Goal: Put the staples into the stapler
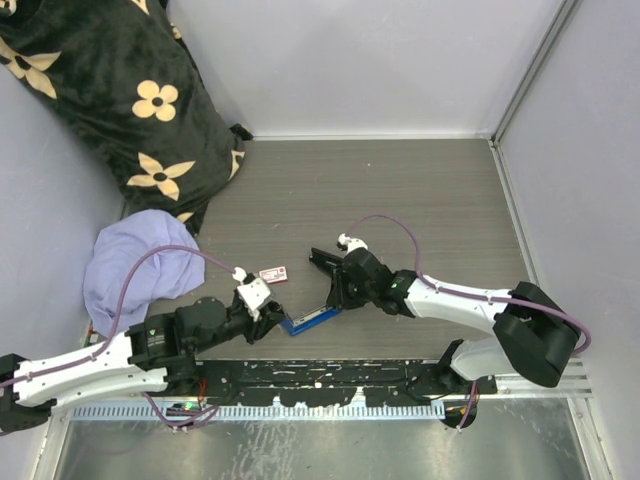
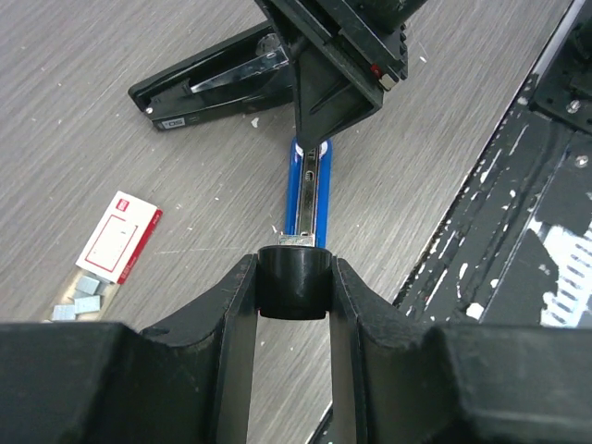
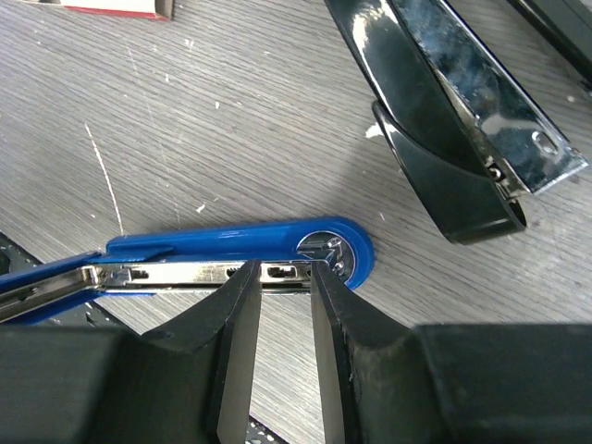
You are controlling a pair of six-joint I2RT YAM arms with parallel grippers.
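Observation:
The blue stapler (image 1: 315, 321) lies low between my two grippers, with its long metal rail (image 2: 309, 190) exposed. In the left wrist view, my left gripper is shut on a black end piece (image 2: 294, 294) at the stapler's near end. My right gripper hovers at the rounded blue end, its fingers a little apart and overlapping the rail in view. Whether they touch the rail cannot be made out. A staple box (image 2: 118, 236), white and red, rests on the table with several grey staple blocks (image 2: 88, 303) at its open end.
A black stapler (image 2: 217, 79) lies just behind the blue one, close to the right gripper. Lavender cloth (image 1: 145, 265) and a dark flowered cushion (image 1: 150, 130) fill the left side. The back of the table (image 1: 400, 185) is bare.

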